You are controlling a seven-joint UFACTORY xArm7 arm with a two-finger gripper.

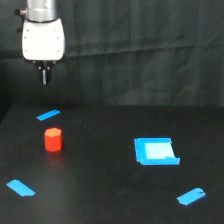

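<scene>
A small red block (53, 140) with an angular outline stands on the left part of the dark table. My gripper (44, 81) points downward, well above the table and behind the block in the upper left of the camera view. Its fingers are small and dark against the black backdrop, so whether they are apart or together does not show. A blue tray with a white inside (158, 151) lies flat to the right of the middle, and nothing is seen in it.
Blue tape strips lie on the table: one behind the block (48, 115), one at the front left (20, 188) and one at the front right (191, 197). Bare table separates the block from the tray. A black curtain (140, 55) closes off the back.
</scene>
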